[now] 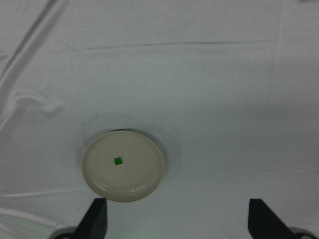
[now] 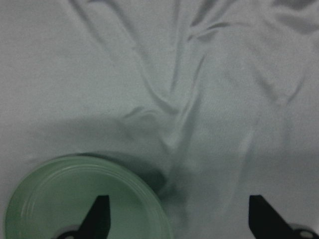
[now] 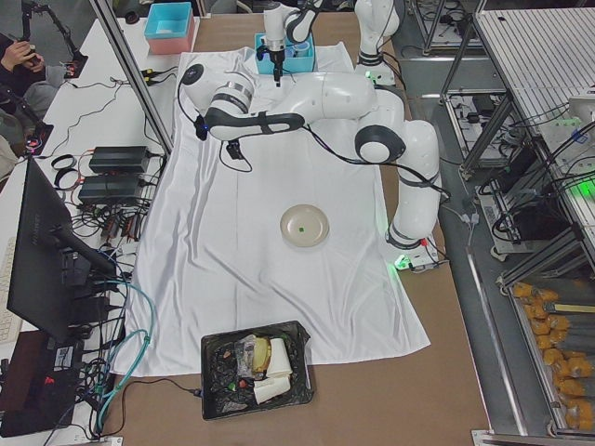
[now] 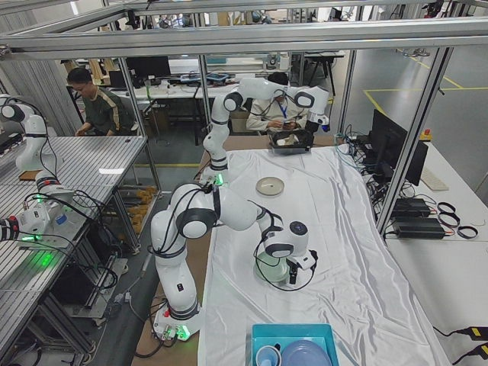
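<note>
A beige plate (image 3: 304, 226) with a small green square lies on the white cloth, also in the left wrist view (image 1: 129, 177). My left gripper is raised above the cloth, open and empty, the plate below it. My right gripper is open and empty, low over the cloth by a pale green plate (image 2: 65, 194). In the camera right view that plate (image 4: 267, 267) is partly behind the right arm; in the camera left view the left arm hides it.
A blue bin (image 4: 292, 334) with a mug and a blue plate stands at one end of the cloth, a black tray (image 3: 223, 372) of mixed items at the other. Monitors and cables line one side. Much of the cloth's middle is clear.
</note>
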